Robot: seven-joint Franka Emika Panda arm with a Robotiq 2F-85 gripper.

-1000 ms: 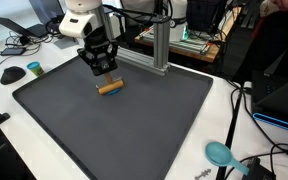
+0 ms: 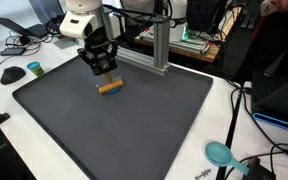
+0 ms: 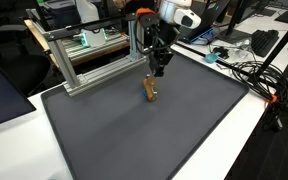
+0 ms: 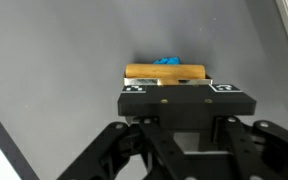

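Note:
A light-brown wooden mallet-like piece [image 2: 111, 88] is near the far side of the grey table, its cylindrical head crosswise under the arm. My gripper [image 2: 107, 73] is shut on its handle, just above the head. In the wrist view the wooden head [image 4: 164, 71] extends across the front of the gripper, with most of the handle hidden behind the gripper's body. A small blue object [image 4: 168, 60] shows just beyond the head. In the second exterior view the wooden piece [image 3: 150, 90] hangs beneath the arm; whether it touches the table or the blue object, I cannot tell.
Bare grey tabletop [image 2: 114, 130] spreads around the piece. A metal frame [image 3: 99, 75] stands by the table's far edge. A green cup [image 2: 35, 69] and a dark rounded object [image 2: 13, 75] sit beyond the table's left corner.

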